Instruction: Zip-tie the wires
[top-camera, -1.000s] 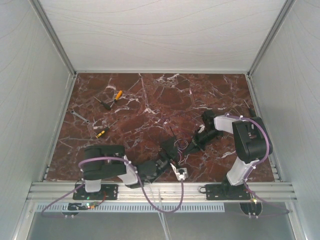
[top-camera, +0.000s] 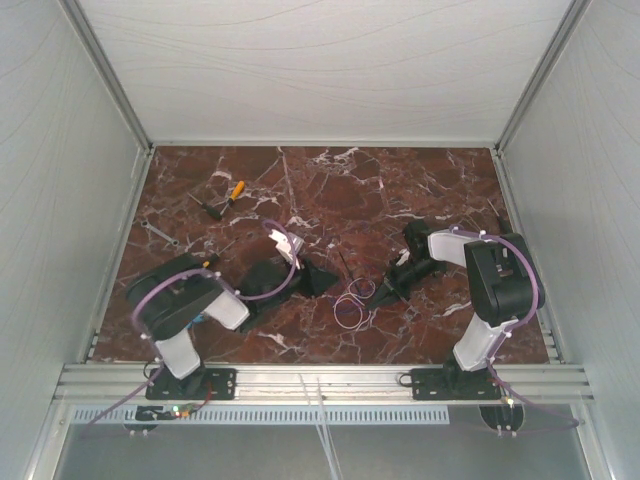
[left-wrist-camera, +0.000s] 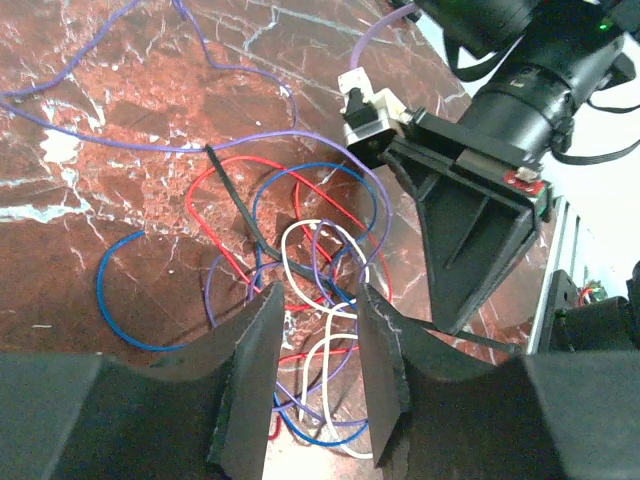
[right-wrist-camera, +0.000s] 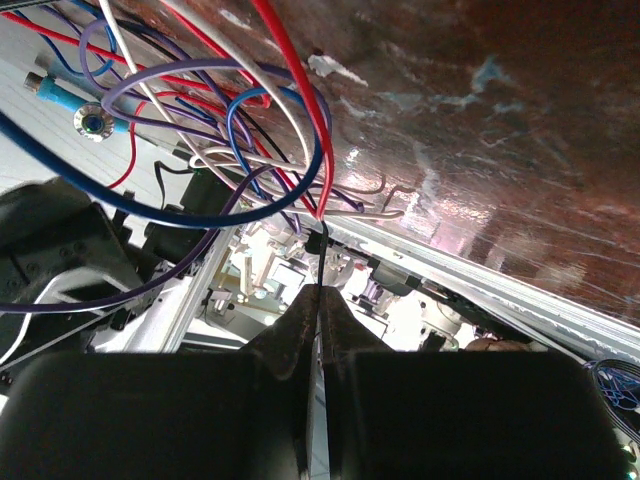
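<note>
A loose tangle of red, blue, purple and white wires (top-camera: 352, 312) lies on the marble table, the white loops clearest from above. A black zip tie (left-wrist-camera: 235, 200) runs through the tangle toward my right gripper (top-camera: 378, 298). In the right wrist view that gripper is shut, a thin black strand (right-wrist-camera: 322, 250) at its tips. My left gripper (top-camera: 322, 282) hangs left of the tangle; in its wrist view its fingertips (left-wrist-camera: 317, 305) stand slightly apart over the wires, nothing clearly held between them.
Screwdrivers (top-camera: 236, 192) and a wrench (top-camera: 160, 233) lie on the table's left side. The back middle of the table is clear. The metal frame edge (top-camera: 300, 372) runs along the front.
My left arm has swung back from the front edge, and its gripper has moved up and left from the wire tangle. The right arm is unchanged.
</note>
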